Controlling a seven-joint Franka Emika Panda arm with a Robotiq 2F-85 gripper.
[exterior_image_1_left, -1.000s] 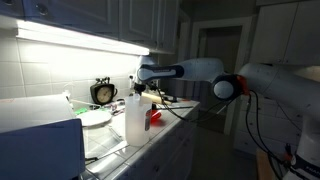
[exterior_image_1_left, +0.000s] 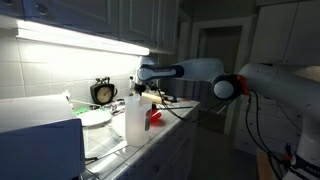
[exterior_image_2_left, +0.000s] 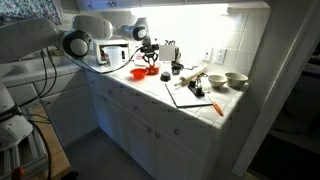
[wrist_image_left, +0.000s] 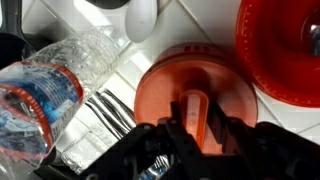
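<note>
In the wrist view, my gripper is shut on an upright orange handle (wrist_image_left: 195, 118), one dark finger on each side. Beneath it lies a round red-orange lid-like piece (wrist_image_left: 163, 88), partly covered by the fingers; whether the handle belongs to it cannot be made out. From across the room, the gripper (exterior_image_2_left: 149, 62) is low over the counter, close to the red items, and its grasp is too small to read there.
A red bowl (wrist_image_left: 258, 75) sits right beside the round piece. Left of it are a clear bottle (wrist_image_left: 45, 95) and a pale spoon (wrist_image_left: 141, 18). A white container (exterior_image_1_left: 137, 120) stands near the counter edge. A pale board with a dark edge lies further along.
</note>
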